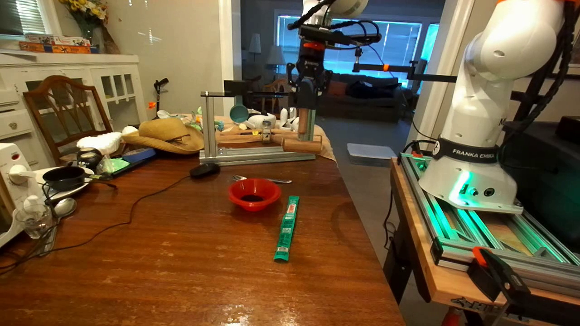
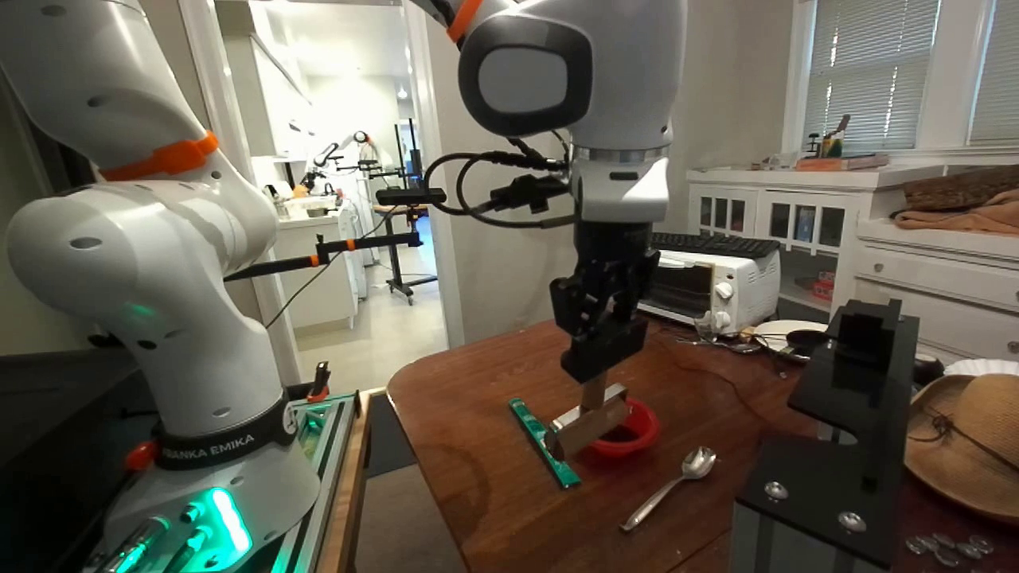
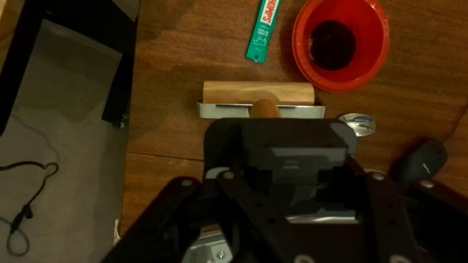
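My gripper (image 1: 307, 106) is shut on the upright wooden handle of a T-shaped tool (image 1: 302, 145), held over the far end of the table. Its wooden crosspiece (image 3: 259, 92) has a metal strip along one side, clear in the wrist view. Pointing down, the gripper (image 2: 603, 358) grips the handle's upper end, and its fingertips hide that part. A red bowl (image 1: 254, 195) with something dark at its bottom stands on the table. Beside it lies a green snack-stick wrapper (image 1: 286, 228). Neither shows any contact with the tool in exterior view 1.
A metal spoon (image 2: 666, 490) lies by the bowl, and a black mouse (image 1: 205, 170) with its cable is close by. Behind stands an aluminium frame (image 1: 255, 157). A straw hat (image 1: 163, 136) rests at the far left. The table's front half is bare.
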